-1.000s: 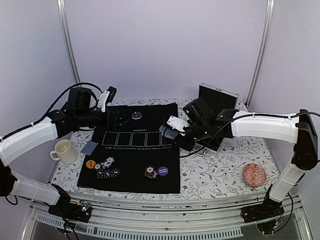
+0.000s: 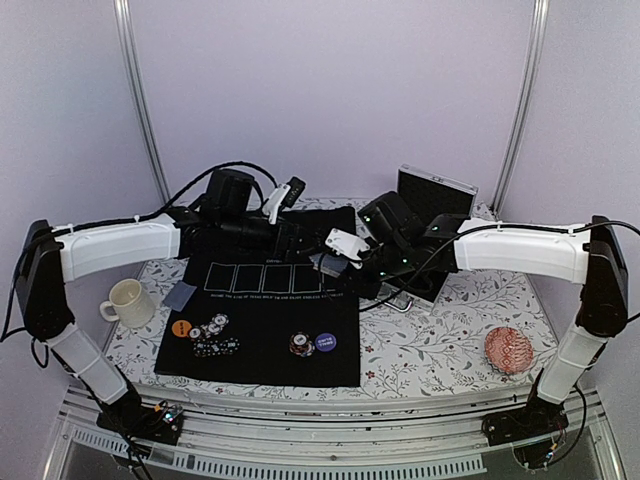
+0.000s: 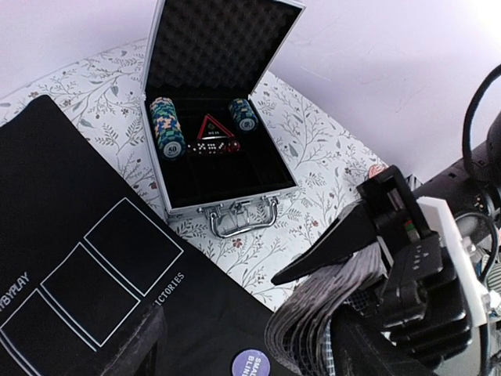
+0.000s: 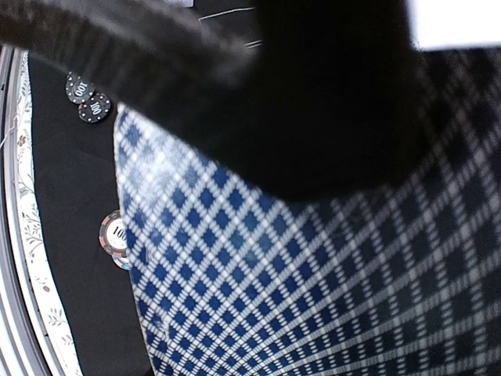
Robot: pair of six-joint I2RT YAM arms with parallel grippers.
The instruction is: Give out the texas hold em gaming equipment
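The deck of cards (image 3: 301, 313), with blue checked backs (image 4: 219, 235), is fanned slightly in my right gripper (image 2: 345, 268), which is shut on it above the mat's right side. My left gripper (image 2: 315, 245) reaches in close to the deck from the left, its fingers part open. Whether they touch the cards cannot be told. On the black mat (image 2: 260, 360) lie poker chips (image 2: 302, 344), a purple small blind button (image 2: 325, 342), an orange button (image 2: 181, 328) and, at the left edge, blue-backed cards (image 2: 180, 297).
Behind my right arm stands the open chip case (image 3: 227, 196), holding chip stacks (image 3: 167, 129) and red dice. A white mug (image 2: 130, 303) is left of the mat; a red round coaster (image 2: 508, 350) lies at the right. The mat's front middle is clear.
My left arm has swung right across the mat, bringing its gripper up to the deck and covering the round disc at the back. The right gripper, with the deck, has shifted only slightly.
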